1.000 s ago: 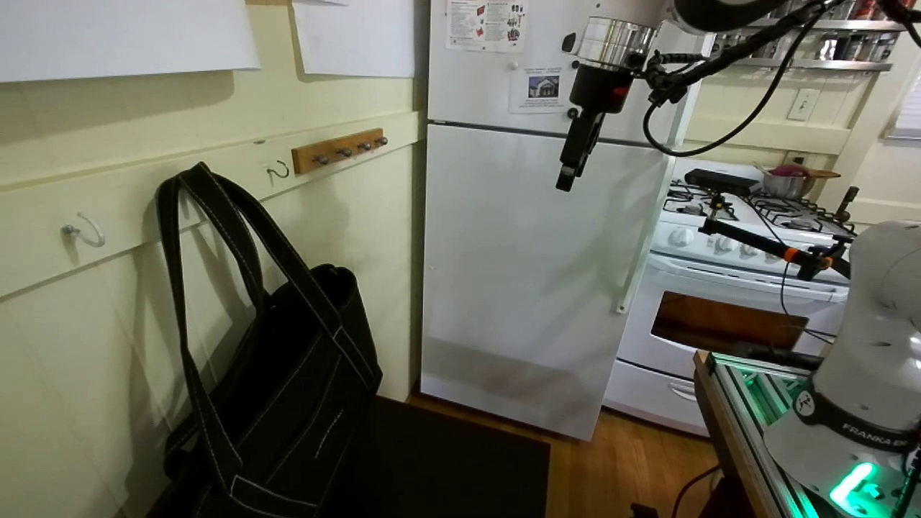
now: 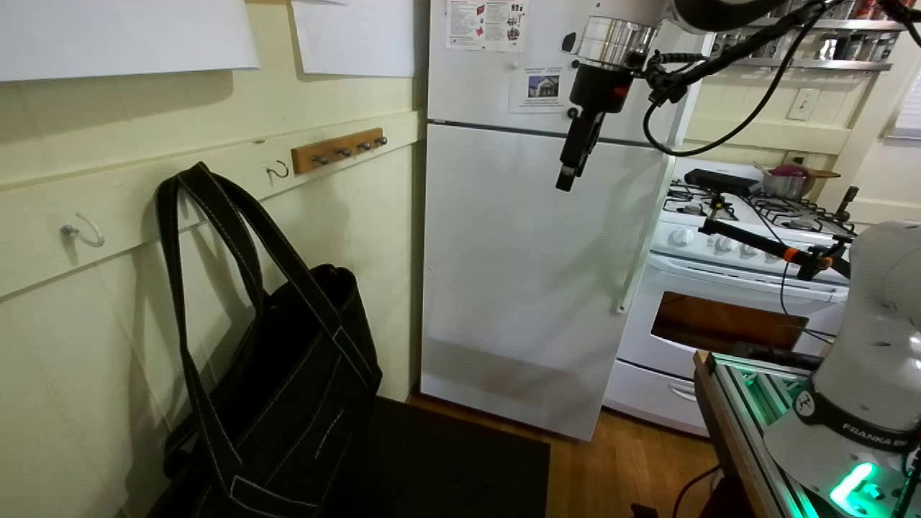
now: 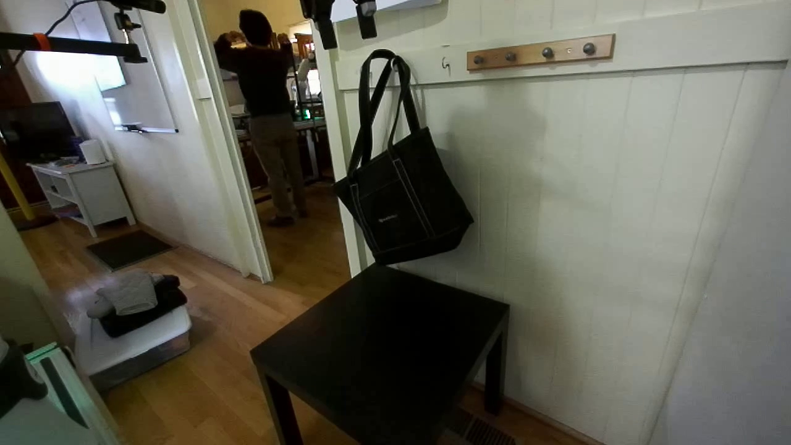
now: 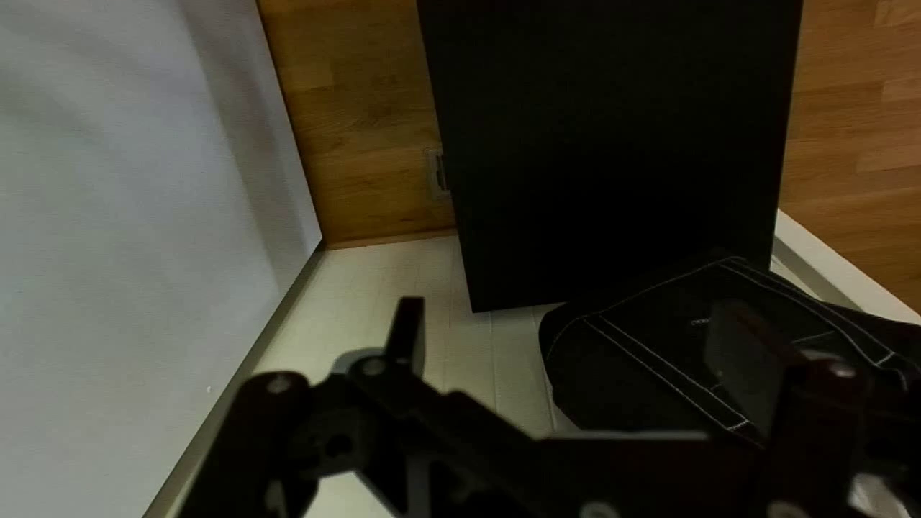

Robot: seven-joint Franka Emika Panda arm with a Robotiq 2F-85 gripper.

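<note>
A black tote bag [image 2: 293,380] with white stitching hangs by its two straps on the wall; in exterior view 2 the same bag [image 3: 408,200] hangs tilted above the black table [image 3: 385,319]. What its straps hang from is hidden behind them. My gripper [image 2: 566,183] points down in front of the fridge, well away from the bag. Its two fingers stand wide apart at the top of exterior view 2 and in the wrist view, where the gripper is open with nothing between the fingers. Part of the bag [image 4: 639,362] shows below the right finger.
A white hook [image 2: 86,232], a small metal hook [image 2: 278,170] and a wooden peg rack [image 2: 338,150] are on the wall. The fridge [image 2: 518,276] bounds one side, with the stove [image 2: 725,285] beyond. The tabletop is bare.
</note>
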